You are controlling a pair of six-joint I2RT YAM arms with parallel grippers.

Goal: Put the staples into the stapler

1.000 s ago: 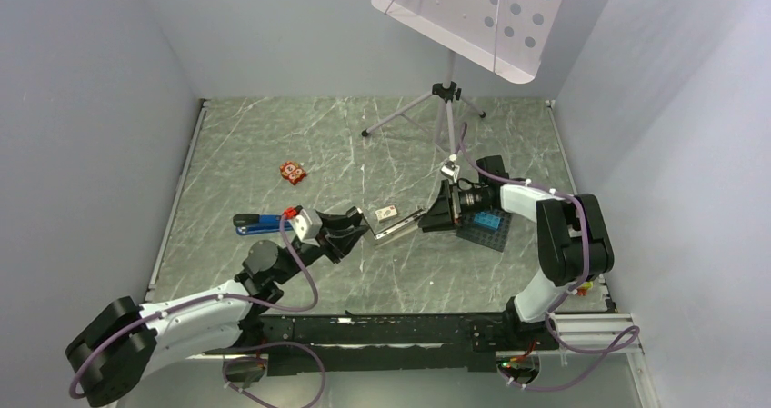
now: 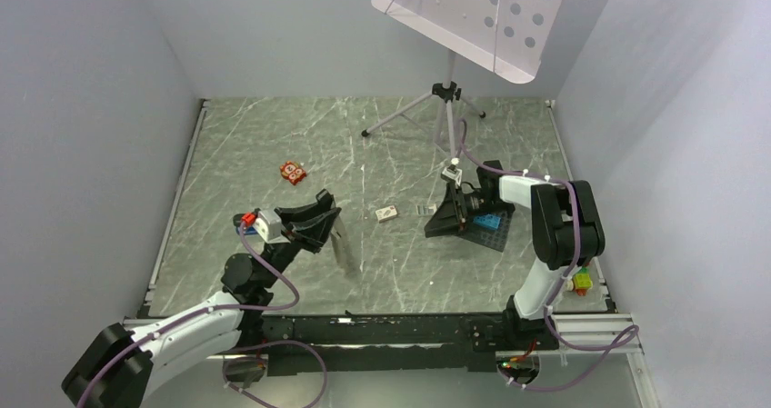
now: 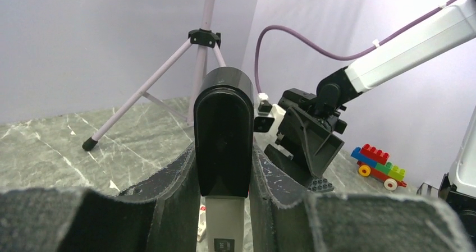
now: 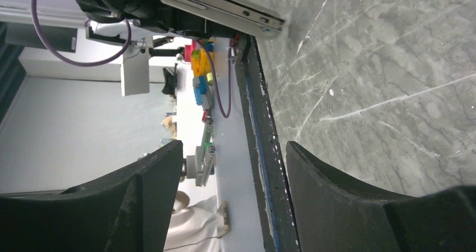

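In the top view my left gripper [image 2: 318, 222] holds the stapler [image 2: 345, 253], which hangs motion-blurred below it; in the left wrist view the stapler's black end [image 3: 223, 134] stands upright between the fingers. My right gripper [image 2: 435, 222] is to the right, its fingers open with nothing between them in the right wrist view, where the stapler's metal rail [image 4: 224, 10] shows at the top. A small pale box [image 2: 386, 213], seemingly of staples, lies on the table between the arms, with an open box of staple strips beside it.
A red object [image 2: 292, 172] lies at the left middle. A dark mat with blue item [image 2: 486, 222] is partly under the right arm. A tripod stand [image 2: 450, 99] is at the back; toy bricks [image 2: 579, 281] are at the front right. The front middle is clear.
My left gripper has risen and moved left with the stapler, which was stretched out to the right gripper and now hangs downward, out of that gripper. The right gripper has moved slightly.
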